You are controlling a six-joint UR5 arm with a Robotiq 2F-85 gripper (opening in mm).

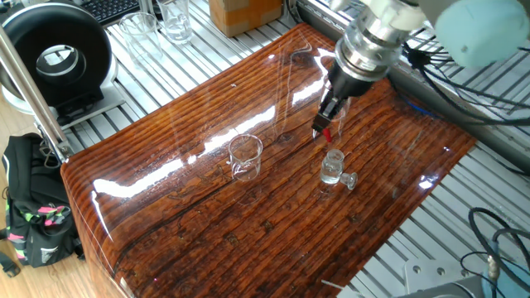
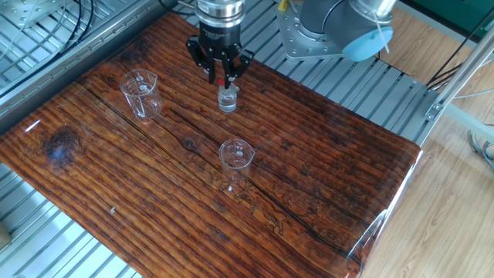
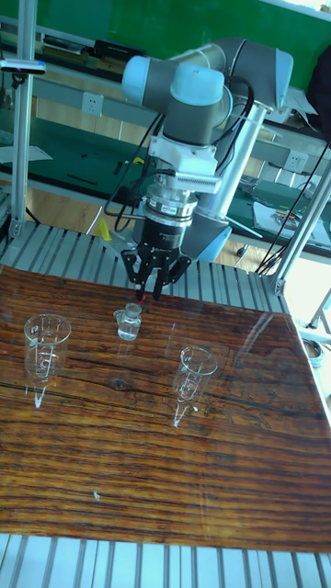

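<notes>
A small clear glass bottle (image 1: 331, 168) with liquid in it stands upright on the wooden table, its neck uncovered. The glass stopper (image 1: 350, 180) lies right beside it. My gripper (image 1: 322, 132) points down above and slightly behind the bottle in exterior view 1, apart from it. Its black fingers look parted, a red patch shows at one tip, and no object shows between them. In exterior view 2 the gripper (image 2: 221, 78) hides part of the bottle's top (image 2: 227, 98). One clear beaker (image 2: 236, 159) stands near the table's middle; a larger one (image 2: 141, 94) stands to its left.
Around the glassware, the glossy wooden tabletop (image 1: 182, 223) is mostly free. More glass vessels (image 1: 139, 37) and a cardboard box (image 1: 244, 15) stand on the slatted surface behind it. Cables (image 1: 464, 91) run along the rail at the right.
</notes>
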